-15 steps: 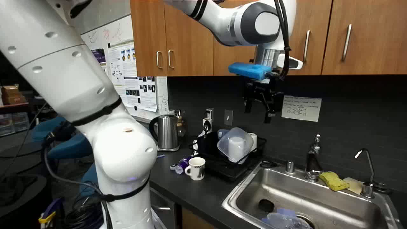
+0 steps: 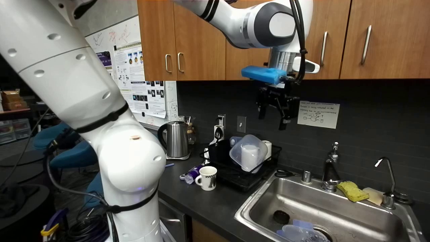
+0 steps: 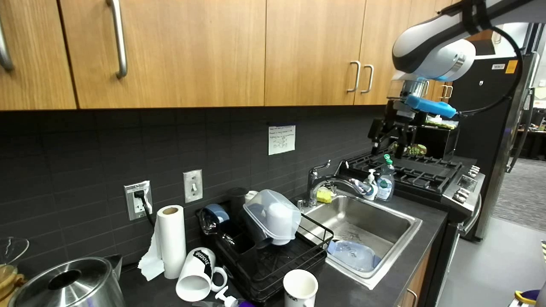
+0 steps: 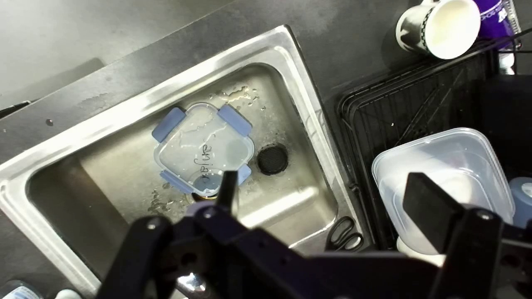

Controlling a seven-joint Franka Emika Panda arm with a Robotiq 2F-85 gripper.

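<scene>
My gripper (image 2: 272, 119) hangs high above the counter, its fingers pointing down and spread wide. In the wrist view, one finger (image 4: 228, 192) stands over the sink and the other finger (image 4: 431, 211) over the dish rack side. The gripper is open, nothing between the fingers. A clear lid with blue clips (image 4: 202, 144) lies on the sink floor. In the dish rack (image 3: 274, 281) a clear plastic container (image 3: 276, 215) leans tilted. A white patterned mug (image 2: 208, 178) stands on the counter beside the rack.
The steel sink (image 2: 246, 215) has a faucet (image 2: 332, 167) and a yellow sponge (image 2: 353, 191) behind it. Wall cabinets (image 3: 204, 56) hang above the counter. A kettle (image 2: 177, 139) stands at the far left; a stove (image 3: 435, 176) lies beyond the sink.
</scene>
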